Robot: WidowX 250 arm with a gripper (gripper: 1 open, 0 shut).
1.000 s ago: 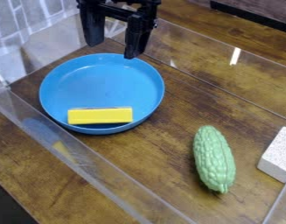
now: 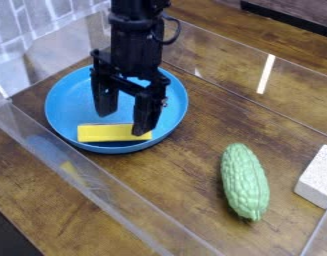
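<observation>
A blue plate (image 2: 72, 92) lies on the wooden table, with a yellow bar (image 2: 96, 133) near its front edge. My black gripper (image 2: 126, 116) is low over the plate, its two fingers apart, one at the left and one at the right, just above and behind the bar. The bar's back is partly hidden by the gripper.
A green bitter melon (image 2: 245, 180) lies at the front right, with a white block (image 2: 317, 173) at the right edge. Clear plastic walls run along the left and front. The table right of the plate has the melon and the white block on it.
My gripper has come down and forward from behind the plate to just over the yellow bar. The plate, bar and melon look unmoved.
</observation>
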